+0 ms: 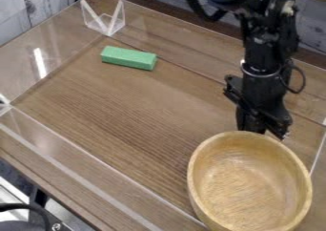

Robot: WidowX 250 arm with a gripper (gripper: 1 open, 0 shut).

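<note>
My black arm reaches down from the top on the right side of the view. Its gripper [258,116] is low, just above and behind the far rim of a large pale yellow bowl [249,141], which stands at the lower right. The fingertips are dark and partly hidden against the bowl's rim, so I cannot tell whether they are open or shut or hold anything.
A green block [129,57] lies at the back left of the wooden table [114,130]. A clear wire-like or plastic holder [105,17] stands in the far left corner. The middle and left of the table are otherwise clear.
</note>
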